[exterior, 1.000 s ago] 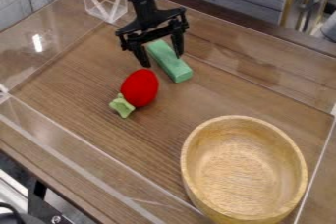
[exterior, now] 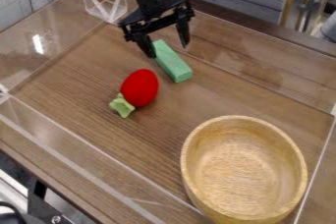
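Observation:
My black gripper point(exterior: 159, 28) hangs at the top centre of the camera view with its fingers spread open. A green rectangular block point(exterior: 172, 62) lies on the wooden table just below it, partly under the near side of the gripper. A red oval object point(exterior: 140, 87) sits lower left of the block, with a small pale green piece point(exterior: 122, 105) at its lower-left end. A large round light-wood bowl point(exterior: 245, 169) rests at the lower right.
A clear plastic container point(exterior: 105, 2) stands at the back left behind the gripper. The left and middle right of the table are mostly bare. A wooden ledge runs along the top right.
My gripper has moved slightly up, away from the green block, uncovering more of it. The objects on the table look unmoved.

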